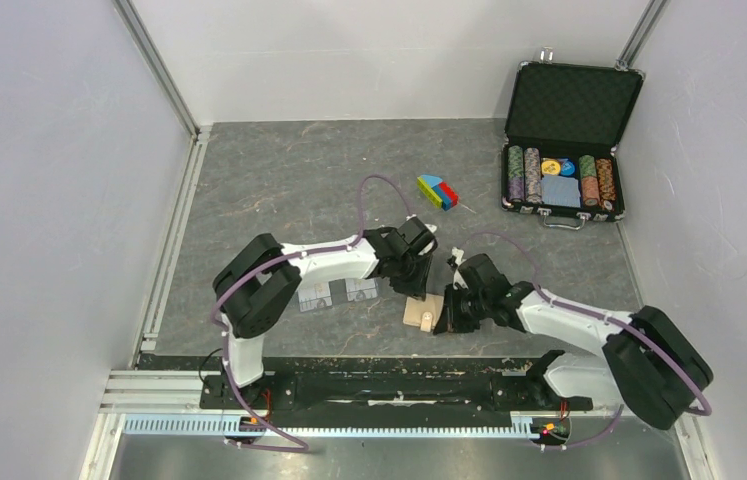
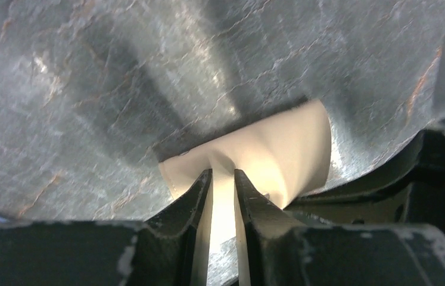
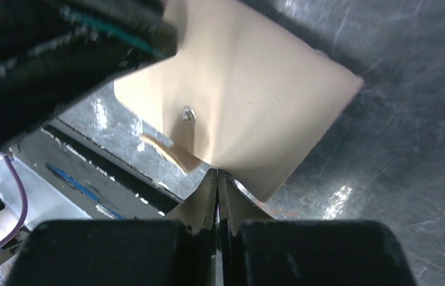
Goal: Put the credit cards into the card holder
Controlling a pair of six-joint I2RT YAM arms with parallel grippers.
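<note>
A beige card holder [image 1: 417,312] with a small strap and metal snap [image 3: 189,116] lies on the grey table between both grippers. My left gripper is over its upper part, fingertips a small gap apart at the leather; whether it grips any cannot be told. My right gripper is shut, tips at the holder's edge, nothing visible between its fingers. Flat card-like pieces [image 1: 315,298] lie left of the holder, partly under the left arm.
An open chip case [image 1: 561,190] stands at the back right. Coloured blocks [image 1: 437,192] lie mid-back. The back left of the table is clear; the front rail [image 1: 399,400] runs below the holder.
</note>
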